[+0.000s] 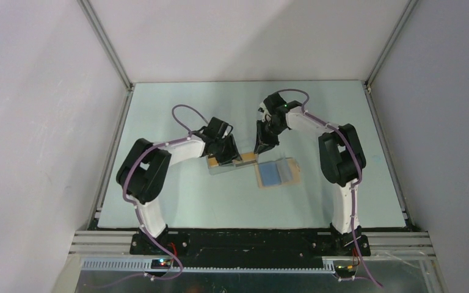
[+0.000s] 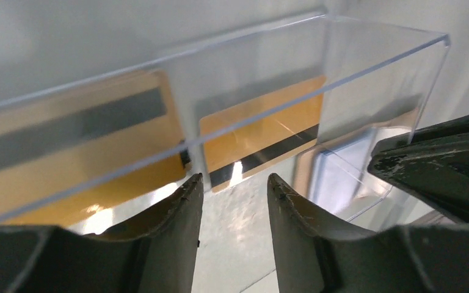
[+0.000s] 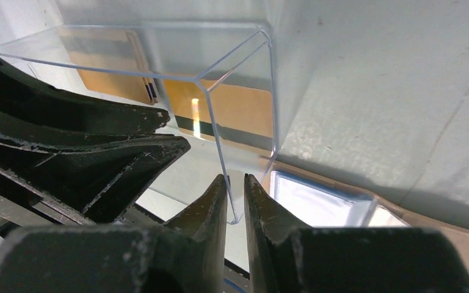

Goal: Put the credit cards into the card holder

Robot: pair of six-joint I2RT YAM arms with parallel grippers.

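Note:
A clear acrylic box lies mid-table with gold cards in it: one at left, another at right, also seen in the right wrist view (image 3: 238, 107). My left gripper stands open low over the box, between the two cards in its view, nothing visibly held. My right gripper is shut on the clear wall at the box's right end. The card holder (image 1: 269, 174), tan with blue and clear parts, lies just right of and nearer than the box.
The table is otherwise clear toward the front (image 1: 232, 207), back and both sides. The two arms reach in from left and right, their grippers close together over the box.

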